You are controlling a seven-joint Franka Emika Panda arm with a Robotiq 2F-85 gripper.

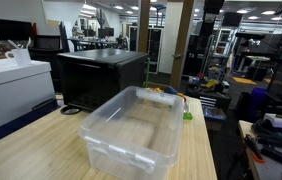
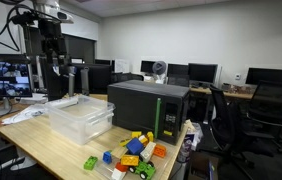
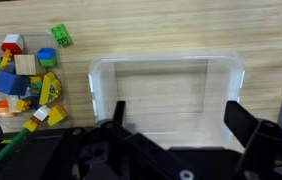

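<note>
A clear plastic bin (image 1: 131,155) stands empty on the wooden table, and the same bin (image 3: 166,60) lies beneath my gripper in the wrist view. My gripper is open, its two dark fingers (image 3: 243,122) wide apart with nothing between them. In exterior view 2 the arm (image 2: 43,18) hangs above the bin (image 2: 81,122). Colourful blocks and toys (image 3: 29,82) sit in a group to the left in the wrist view, seemingly within a clear tray. A green block (image 3: 61,35) lies just outside that group.
A black box-shaped appliance (image 1: 103,78) stands behind the bin, with a white box (image 1: 16,92) to its left. A green stick (image 3: 9,152) shows at the wrist view's lower left. Bare tabletop (image 1: 41,150) lies left of the bin.
</note>
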